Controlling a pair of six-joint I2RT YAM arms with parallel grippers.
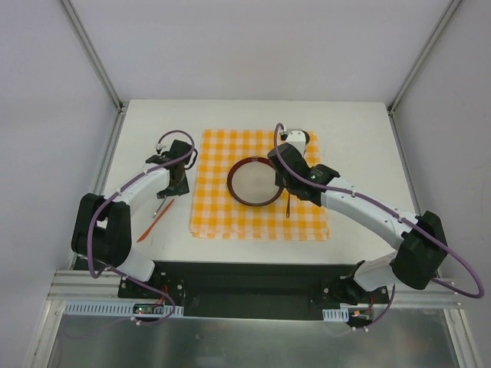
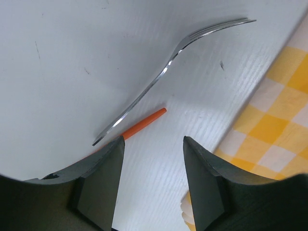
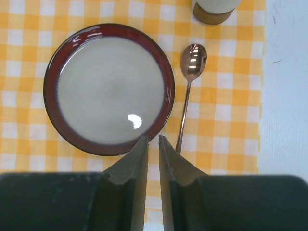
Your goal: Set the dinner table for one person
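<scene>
A plate with a dark red rim (image 1: 253, 182) (image 3: 108, 91) sits on the yellow checked mat (image 1: 219, 215). A spoon (image 3: 192, 65) lies to its right, a cup (image 3: 211, 14) behind the spoon. Left of the mat, a fork (image 2: 159, 77) and an orange-handled utensil (image 2: 144, 122) lie on the white table. My left gripper (image 1: 173, 184) is open above them, nothing between its fingers. My right gripper (image 1: 284, 176) hangs over the mat at the plate's right, its fingertips a small gap apart, nothing visible between them.
White table (image 1: 364, 138) is clear to the right of the mat and at the back left. Grey walls bound the table at the back and sides.
</scene>
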